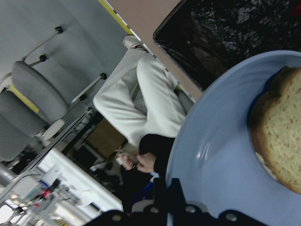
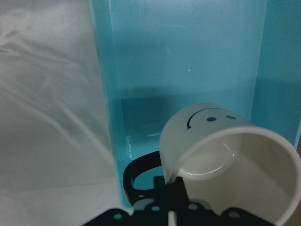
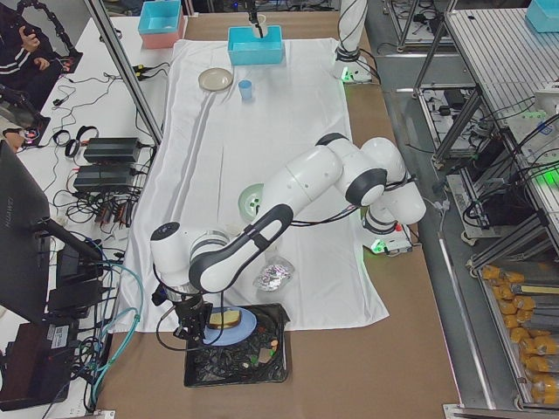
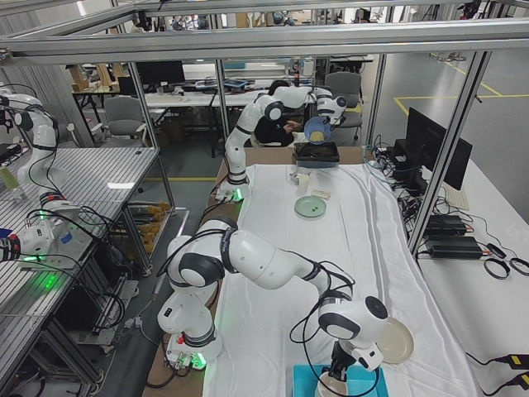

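Note:
My left gripper is shut on the rim of a blue plate with a slice of bread on it, held over a black bin lined with a bag. My right gripper is shut on a white mug with a smiley face and a black handle, held upright at a blue bin at the table's other end.
A green plate, a crumpled silvery packet, a beige plate and a blue cup stand on the white cloth. The cloth's middle is mostly clear.

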